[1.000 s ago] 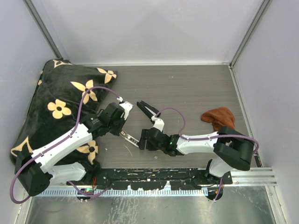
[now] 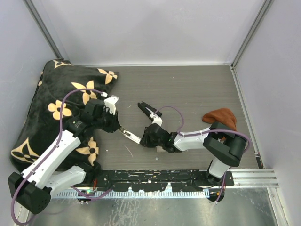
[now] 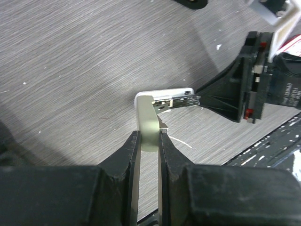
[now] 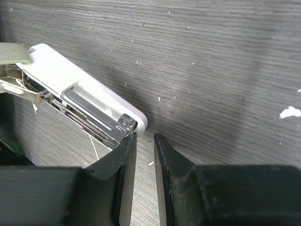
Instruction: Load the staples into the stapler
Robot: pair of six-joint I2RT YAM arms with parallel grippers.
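The white stapler [image 4: 70,77] lies on the table between my two grippers, its metal magazine [image 4: 94,115] exposed. A pale green cover [image 3: 149,123] stands raised at one end, shown end-on in the left wrist view. My left gripper has a fingertip close against each side of that cover; whether it is clamped does not show. At the other end, my right gripper has its fingers a little apart. The stapler's rounded end and the magazine tip reach its left finger [image 4: 126,160], while bare table shows through the gap. Loose staples cannot be made out.
A black object [image 2: 146,109] lies above the right gripper in the top view. Far right is a brown cloth [image 2: 220,117]; a dark flowered blanket [image 2: 54,89] covers the left side. The table's back half is mostly clear.
My left gripper has shifted left in the top view and its arm has swung left. My right gripper has moved only slightly. The stapler stays in nearly the same place.
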